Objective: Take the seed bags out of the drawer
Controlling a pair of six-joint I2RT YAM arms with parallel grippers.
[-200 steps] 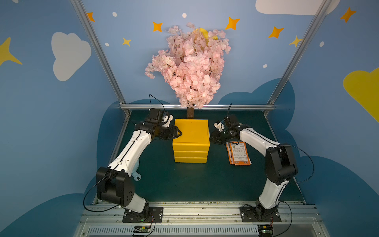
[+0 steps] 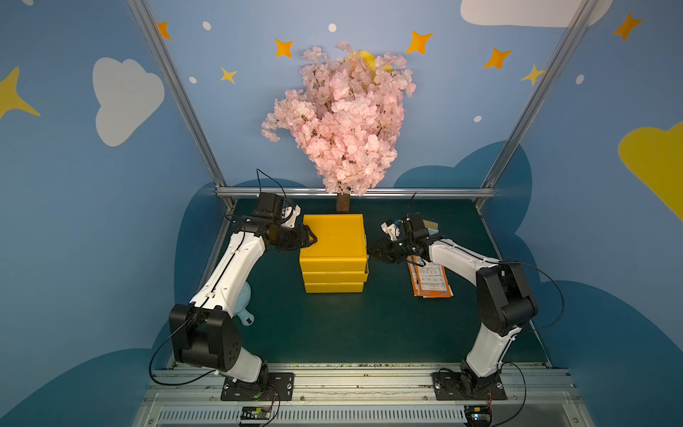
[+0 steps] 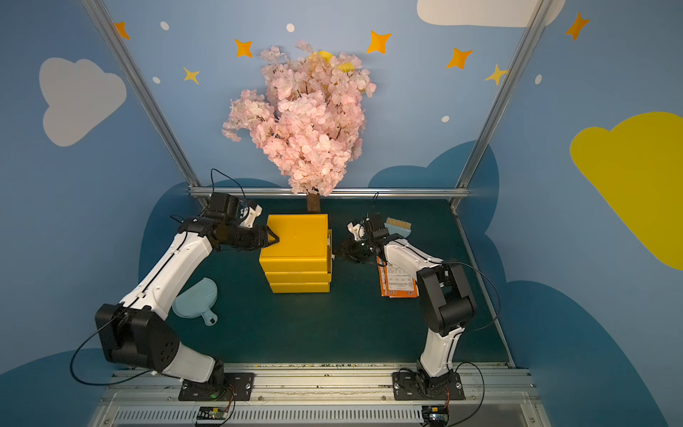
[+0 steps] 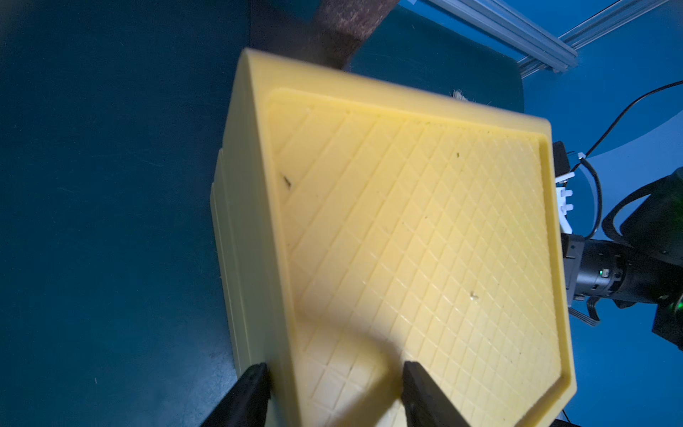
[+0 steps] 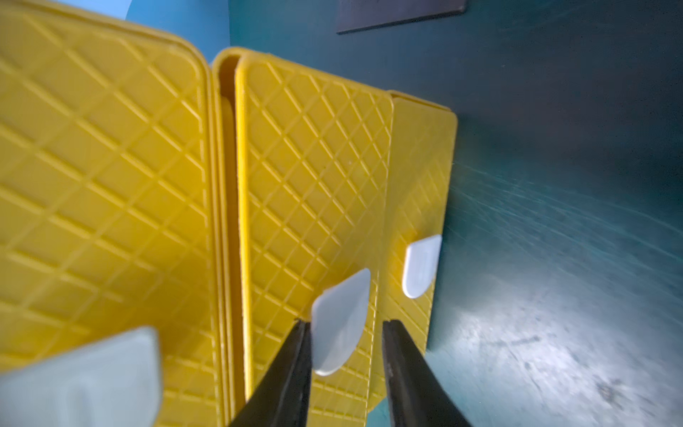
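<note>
The yellow three-drawer box [image 2: 333,238] stands mid-table. My left gripper is over its upper left edge, fingers apart on either side of that edge; whether they press on it I cannot tell. My right gripper is at the drawer fronts, fingers part open around the white handle [image 5: 345,313] of the middle drawer [image 5: 306,178], which stands slightly out. Seed bags [image 3: 400,281] with printed labels and orange edges lie right of the box, partly under the right arm. The drawers' insides are hidden.
A light blue dustpan [image 3: 193,302] lies at front left and a small brush [image 3: 398,226] at back right. A pink blossom tree [image 2: 341,128] stands behind the box. The front middle of the table is clear.
The box and my left gripper have shifted left. My right gripper has moved slightly left, and a middle drawer now sticks out a little on the right side.
</note>
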